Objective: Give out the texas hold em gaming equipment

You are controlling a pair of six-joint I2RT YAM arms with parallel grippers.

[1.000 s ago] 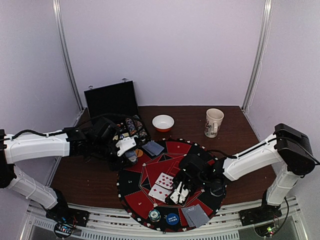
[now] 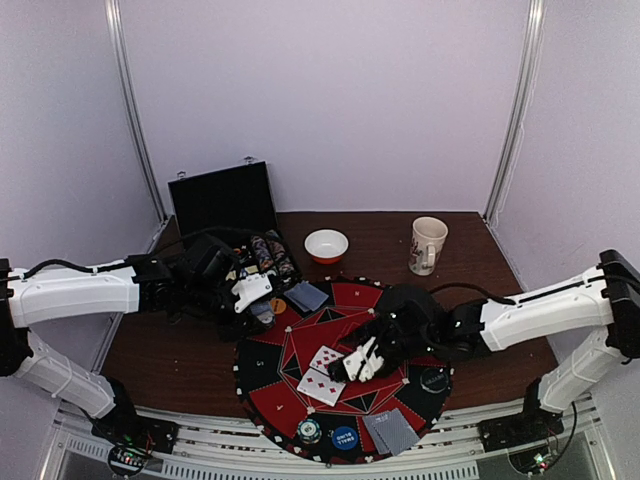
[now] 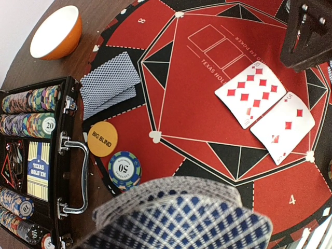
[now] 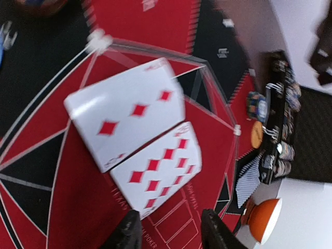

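Note:
Across the bottom of the left wrist view spreads a deck of blue-checked cards (image 3: 181, 223), gripped by my left gripper (image 2: 243, 325), whose fingers it hides. Face up on the red and black poker mat (image 2: 275, 400) lie a ten of diamonds (image 3: 250, 93) and a three of diamonds (image 3: 285, 127), side by side along one edge of the centre field. Over the mat, my right gripper is part open by these cards, nothing visible between its fingers. Face-down pairs lie at the back left (image 2: 306, 296) and front right (image 2: 390, 431).
An open chip case (image 3: 31, 155) stands back left, with a yellow big blind button (image 3: 102, 139) and a chip (image 3: 124, 170) nearby. At the front are a blue small blind button (image 2: 345, 438) and a chip (image 2: 309, 430). A bowl (image 2: 326, 245) and mug (image 2: 427, 245) stand behind.
My right gripper has moved back and slightly right over the mat, beside the face-up cards. The left arm and the cards on the mat look unmoved.

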